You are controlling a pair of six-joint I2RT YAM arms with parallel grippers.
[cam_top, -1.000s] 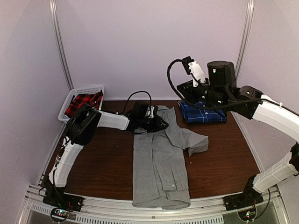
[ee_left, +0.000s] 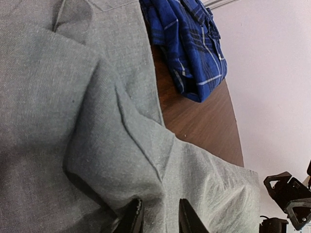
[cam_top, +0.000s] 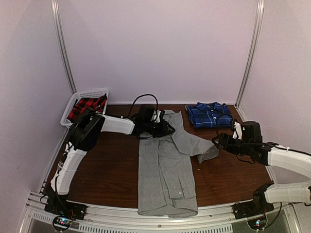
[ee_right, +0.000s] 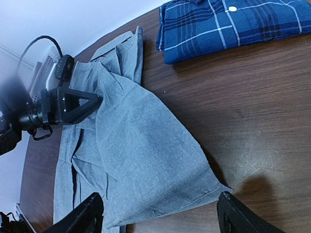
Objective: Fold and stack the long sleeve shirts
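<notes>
A grey long-sleeve shirt lies lengthwise in the middle of the table, one sleeve angled out to the right. My left gripper is down at the shirt's upper part; in the left wrist view its fingers sit among grey folds, part open, and whether cloth is between them is unclear. My right gripper hovers low by the sleeve's outer end, its fingers open wide either side of the sleeve's corner region. A folded blue plaid shirt lies at the back right.
A white basket holding red plaid cloth stands at the back left. The wooden table is bare left of the grey shirt and right of it near the front. Walls enclose the sides and back.
My right gripper has come down from high above the blue shirt to the end of the grey sleeve. The left arm looks still.
</notes>
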